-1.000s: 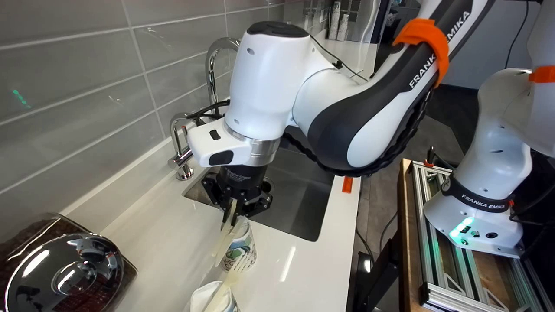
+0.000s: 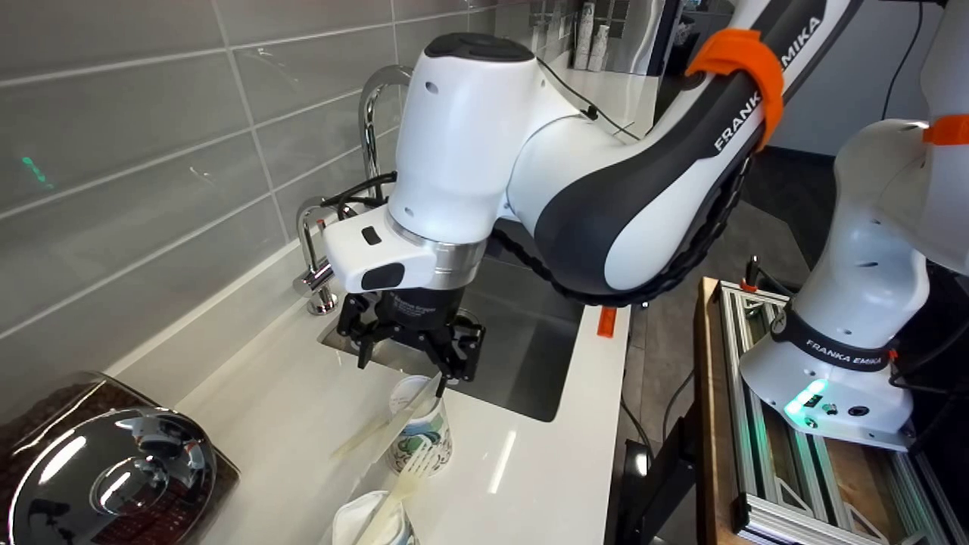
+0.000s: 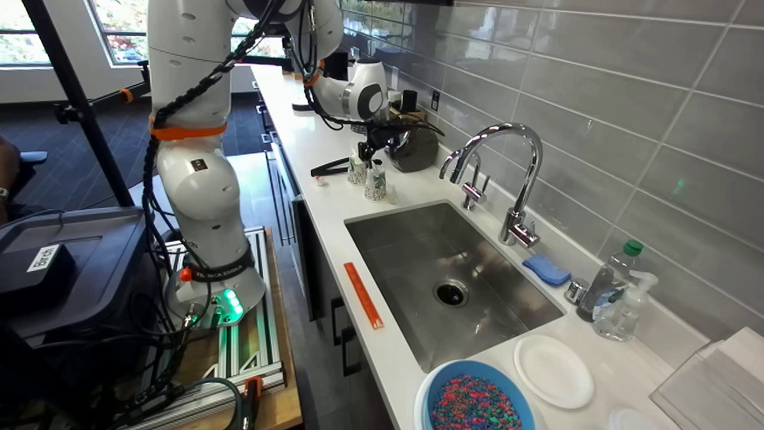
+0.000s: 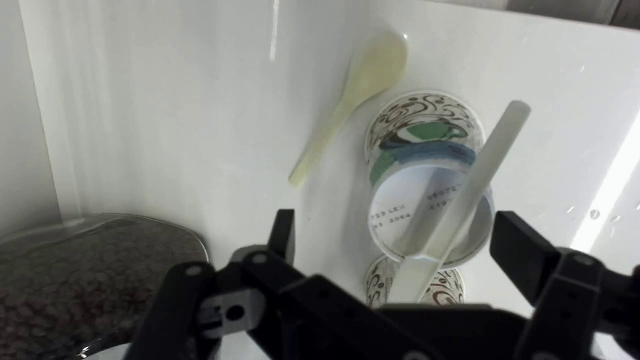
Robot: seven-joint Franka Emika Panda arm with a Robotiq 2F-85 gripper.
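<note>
My gripper (image 2: 403, 369) is open above a patterned paper cup (image 2: 427, 436), its fingers spread wide with nothing held between them. In the wrist view, the cup (image 4: 429, 126) is tilted in perspective, with a pale flat utensil (image 4: 465, 207) lying across the top of its rim. A yellowish spoon (image 4: 363, 84) lies on the counter beside the cup, bowl toward the sink side. Behind, a second cup (image 4: 375, 282) is mostly hidden by the first one and the gripper. A fork (image 2: 404, 481) leans out of that second cup (image 2: 368, 513), tines up.
The sink (image 3: 458, 286) and chrome faucet (image 3: 526, 179) are close to the cups. A glass-lidded container (image 2: 118, 481) of dark beans stands against the wall side. An orange strip (image 3: 363, 295) lies along the counter's front edge.
A second ago the gripper was shut around a pale utensil beside the cup. Now its fingers are spread apart, and the utensil is out of them. The arm has barely shifted.
</note>
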